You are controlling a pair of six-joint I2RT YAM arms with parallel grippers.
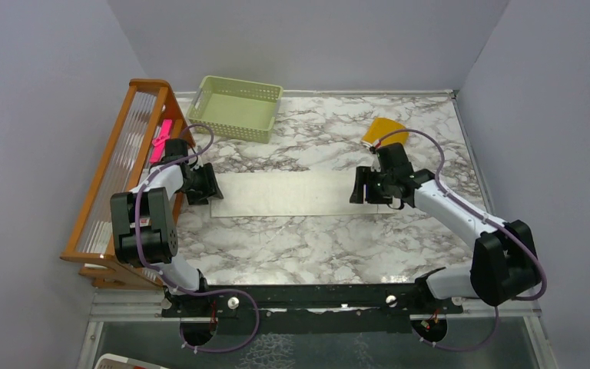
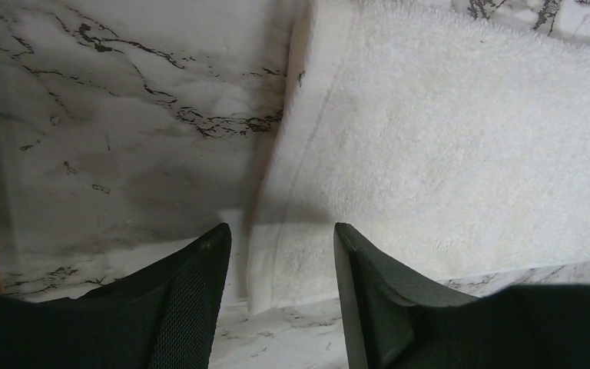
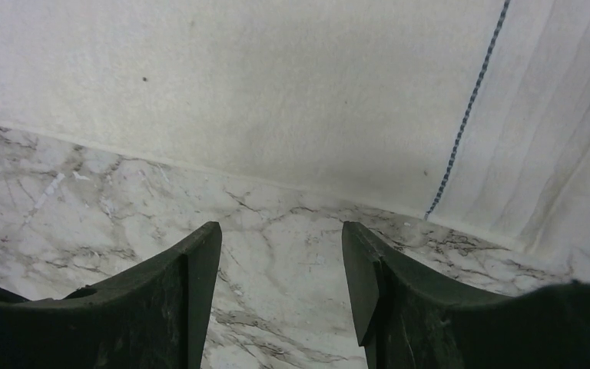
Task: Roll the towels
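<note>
A white towel (image 1: pixel 292 196) lies flat as a long folded strip across the marble table. My left gripper is part open over the towel's left end; in the left wrist view one finger shows beside the hemmed edge and the other over the towel's front corner, with nothing held between them. Over the right part of the strip hangs my right gripper (image 1: pixel 359 186). Its fingers (image 3: pixel 200 269) are spread wide in the right wrist view, with only bare marble seen between them. A dark stitched line crosses the towel (image 3: pixel 315 100) near its right end.
A green basket (image 1: pixel 234 132) stands at the back left. Close beside the left arm is a wooden rack (image 1: pixel 84 207) with a pink item (image 1: pixel 160 141) on it. A folded yellow cloth (image 1: pixel 388 129) lies at the back right. The marble front of the table (image 1: pixel 299 250) is clear.
</note>
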